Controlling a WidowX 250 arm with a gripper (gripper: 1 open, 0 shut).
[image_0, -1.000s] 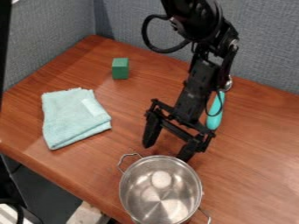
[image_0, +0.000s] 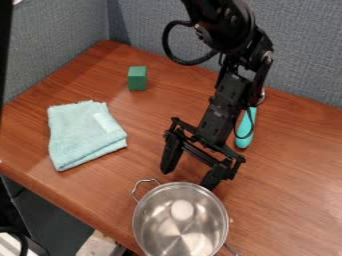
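Observation:
The black robot gripper (image_0: 190, 172) hangs low over the wooden table, just above and behind a steel pot (image_0: 181, 228) with side handles at the front centre. Its two fingers are spread wide apart, with nothing visible between them. The pot holds a pale round patch or object that is hard to make out. A folded light-blue cloth (image_0: 83, 134) lies at the left of the table, and a small green block (image_0: 138, 78) stands at the back left.
A turquoise elongated object (image_0: 245, 134) lies behind the arm on the right. Grey padded walls border the back and left. The table's front-left edge drops to a dark floor. The right side of the table is otherwise clear.

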